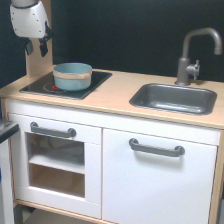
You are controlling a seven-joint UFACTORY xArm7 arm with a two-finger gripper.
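Observation:
A white robot gripper (31, 42) with dark fingers hangs at the upper left, above the counter and apart from everything on it; whether it is open or shut is hard to tell. A blue pot (72, 81) with a tan rim sits on the black stovetop (45, 87).
The wooden counter (116, 95) carries a steel sink (173, 96) with a grey faucet (186, 65) at the right. Below are white cabinet doors (160, 185) with grey handles, the left one with an opening. The counter between stove and sink is clear. A wooden panel stands at the back left.

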